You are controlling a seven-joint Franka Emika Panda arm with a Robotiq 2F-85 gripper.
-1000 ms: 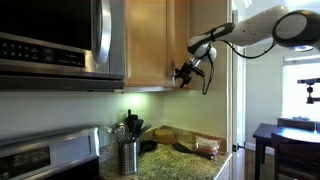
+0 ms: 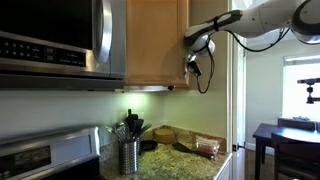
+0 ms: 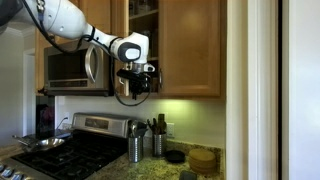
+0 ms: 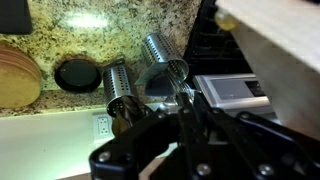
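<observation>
A wooden upper cabinet door stands swung out from its cabinet, and the cabinet's interior shelves show beside it in exterior view 2. My gripper is at the free edge of this door, low down near its bottom corner. From the other side, the gripper hangs in front of the cabinet opening. The wrist view looks down on the counter, with a pale panel close by at upper right. How far the fingers stand apart, and whether they touch the door, is hard to make out.
Below on the granite counter stand metal utensil holders, a black round dish and a stack of round wooden boards. A microwave and a stove are to the left. A closed cabinet door is on the right.
The cabinet door has swung farther out, its free edge shifting right in exterior view 1. My gripper has moved slightly with it and turned; the arm has risen a little.
</observation>
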